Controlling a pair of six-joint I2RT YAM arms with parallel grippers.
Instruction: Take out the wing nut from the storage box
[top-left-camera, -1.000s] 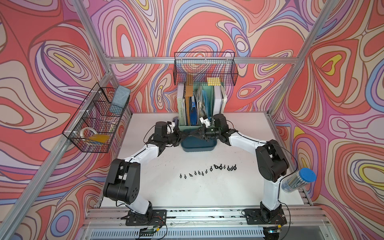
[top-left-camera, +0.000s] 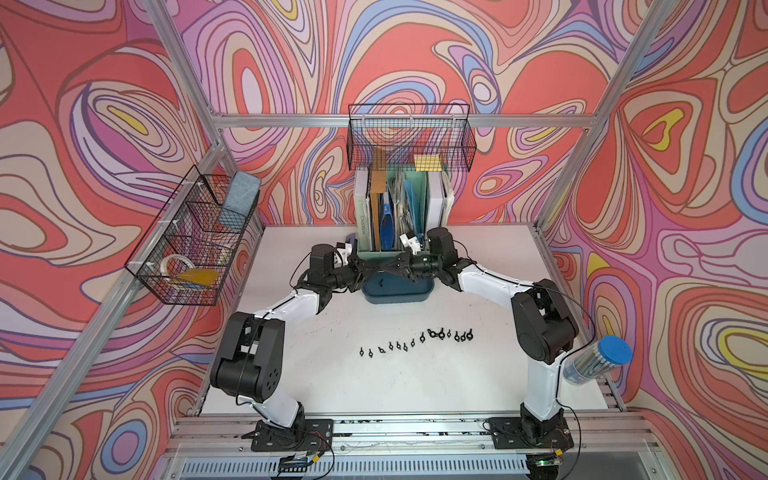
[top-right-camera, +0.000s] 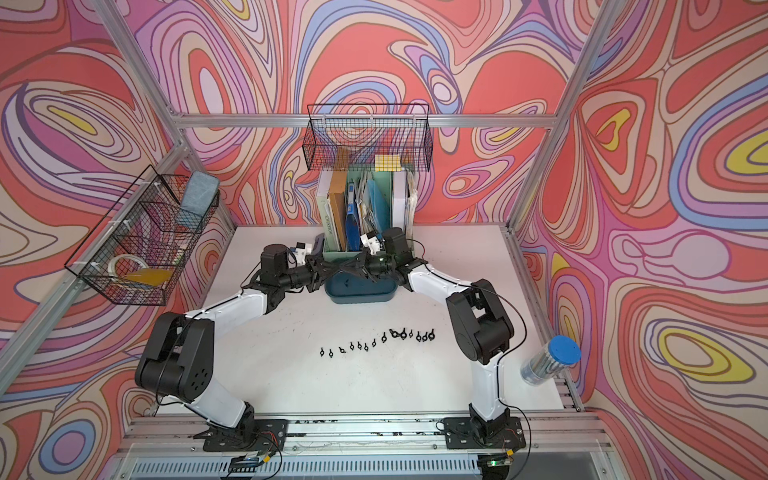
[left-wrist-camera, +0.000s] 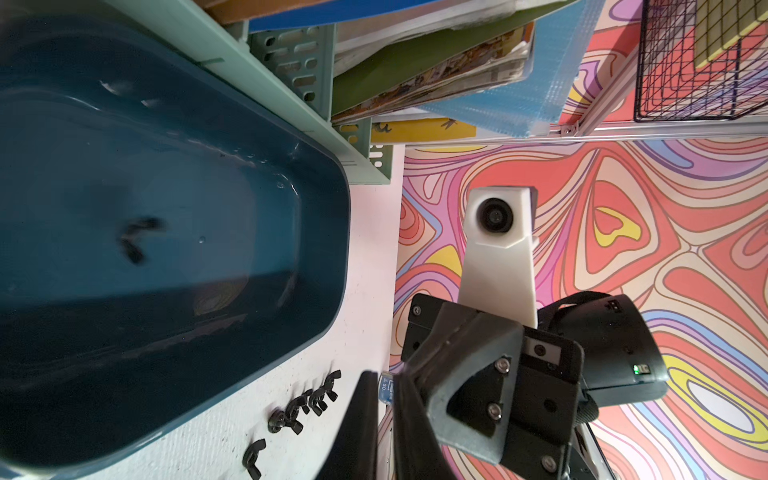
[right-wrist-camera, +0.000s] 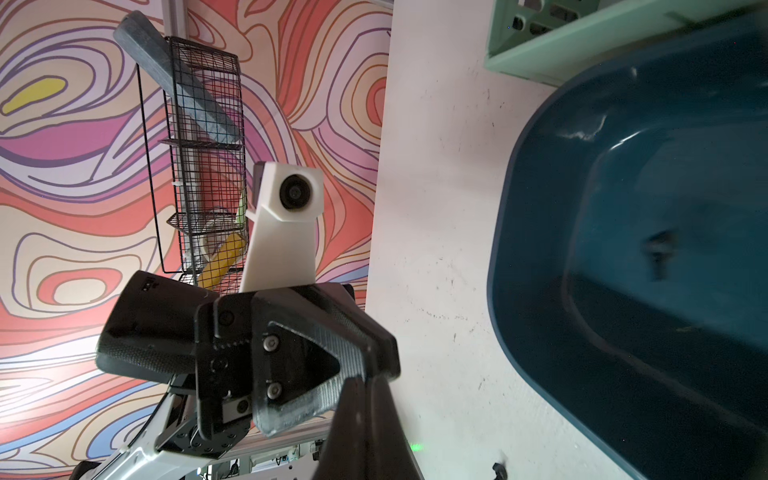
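Observation:
The storage box (top-left-camera: 396, 297) is a dark blue open tub at the table's far middle. One dark wing nut (left-wrist-camera: 137, 238) lies on its floor, blurred in the left wrist view; a blurred dark wing nut (right-wrist-camera: 660, 246) also shows in the right wrist view. Over the box, my left gripper and right gripper face each other, tips close together. Both are shut, with nothing visible between their fingers. From above, the arms hide part of the tub. Several black wing nuts (top-left-camera: 405, 346) lie in a loose row on the table in front.
Directly behind the box stands a green file holder (top-right-camera: 342, 256) full of folders. A wire basket (top-left-camera: 412, 140) hangs above it. At the right front is a clear jar with a blue lid (top-left-camera: 615, 350). The white table is bare on both sides of the box.
The right arm, the box and the row of wing nuts look unchanged.

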